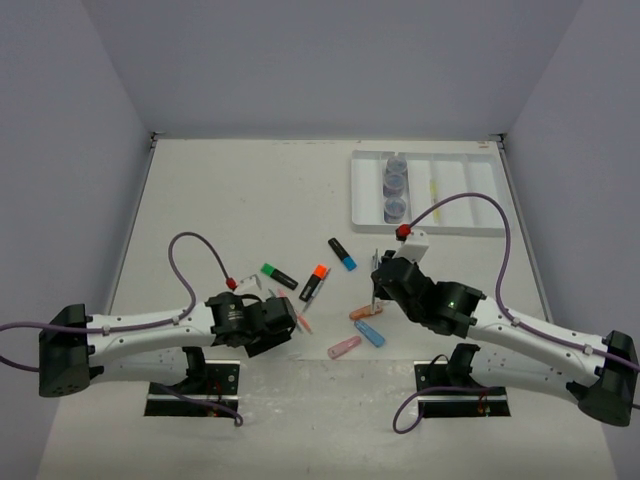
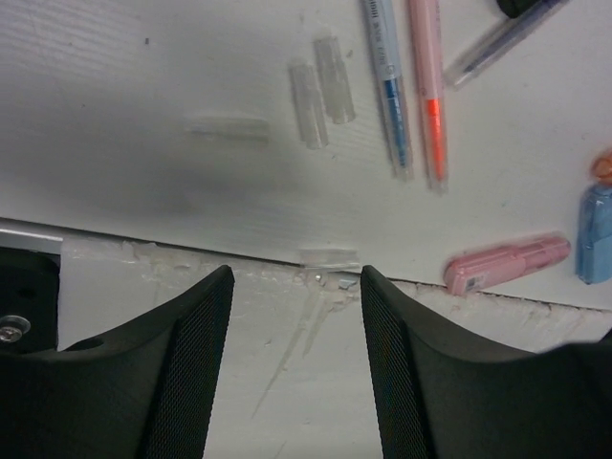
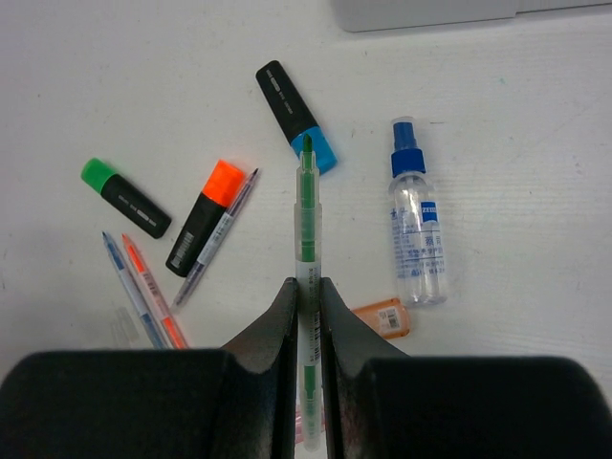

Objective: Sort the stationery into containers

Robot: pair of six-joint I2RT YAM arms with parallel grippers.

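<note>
A green pen [image 3: 308, 229] stands lengthwise between the fingertips of my right gripper, which is shut on it above the table. My left gripper is open over the table's front edge, its fingers apart with a small clear piece seen on the edge between them. Near it lie a blue pen [image 2: 390, 91], an orange pen [image 2: 430, 96] and two clear caps [image 2: 320, 91]. Green [image 3: 124, 198], orange [image 3: 206, 218] and blue [image 3: 295, 113] highlighters and a dark pen [image 3: 218, 239] lie in the middle. A pink highlighter [image 2: 507, 263] and blue one [image 1: 369, 333] sit nearer the front.
At the back right is a white divided tray [image 1: 357, 195] holding round clear containers [image 1: 395, 185] and a yellow pen [image 1: 434, 193]. A clear spray bottle [image 3: 418, 229] with a blue top stands or lies behind an orange-brown item [image 3: 384, 318]. The table's back left is bare.
</note>
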